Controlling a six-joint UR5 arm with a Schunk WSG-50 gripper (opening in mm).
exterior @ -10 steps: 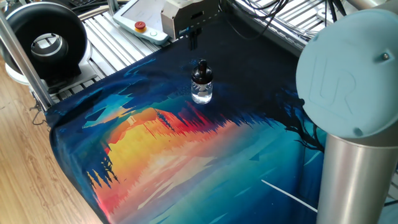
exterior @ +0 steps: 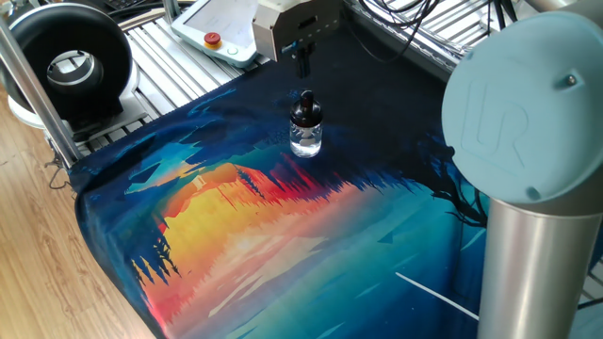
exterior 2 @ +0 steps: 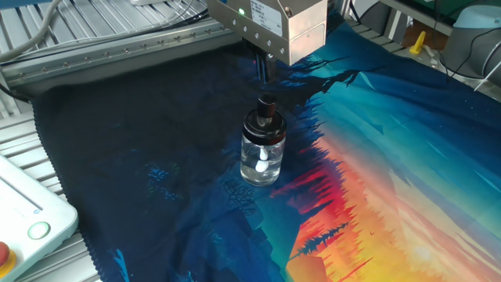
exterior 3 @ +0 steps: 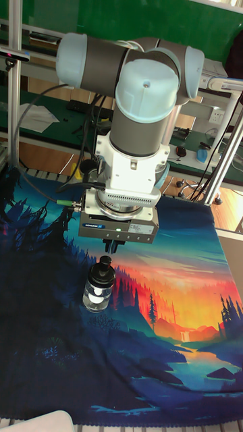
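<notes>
A clear glass bottle [exterior: 305, 140] with a black cap and a black knob on top stands upright on the printed cloth [exterior: 283, 247]. Through the glass in exterior view 2, something white shows inside the bottle [exterior 2: 261, 166]. My gripper [exterior: 303, 75] points down just above the knob, apart from it. From exterior view 2, the dark fingers [exterior 2: 261, 66] hang over the bottle, a small gap above its top. The gripper [exterior 3: 111, 250] is also over the bottle [exterior 3: 96, 296] in exterior view 3. Its narrow fingers look close together against the dark cloth, and their opening cannot be made out.
A teach pendant [exterior: 219, 26] with a red stop button [exterior: 213, 40] lies beyond the cloth's edge. A black ring-shaped object [exterior: 75, 68] stands at the far left. Cables [exterior: 400, 33] run behind the gripper. Around the bottle the cloth is clear.
My gripper has moved slightly to the right and lower, closer over the bottle's knob. The arm's round joint cover has shifted a little left. The bottle has not moved.
</notes>
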